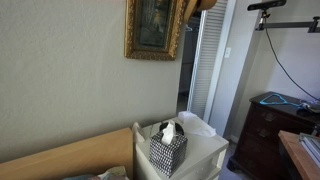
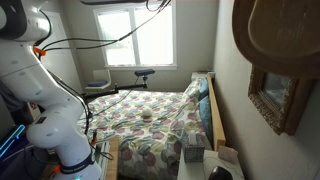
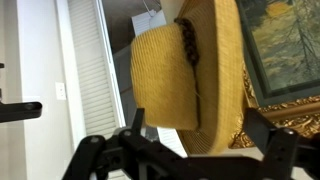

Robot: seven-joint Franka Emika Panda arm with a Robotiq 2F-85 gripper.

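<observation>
A tan straw hat (image 3: 170, 75) with a dark braided band fills the middle of the wrist view, its crown towards the camera and its brim running down the right side. My gripper stands open in front of the hat's lower part, with fingers apart. Whether they touch the hat cannot be told. Part of the hat (image 1: 205, 4) shows at the top edge of exterior view 1, beside the picture frame's upper right corner. A large tan brim, seemingly the hat's (image 2: 285, 25), covers the top right of exterior view 2. What supports the hat is hidden.
A gold-framed picture (image 1: 154, 28) hangs on the wall close by the hat. Below stands a white cabinet (image 1: 203, 148) bearing a patterned tissue box (image 1: 168, 153). A louvered door (image 1: 207, 60) lies to the right, and a bed (image 2: 140, 118) fills the room's middle.
</observation>
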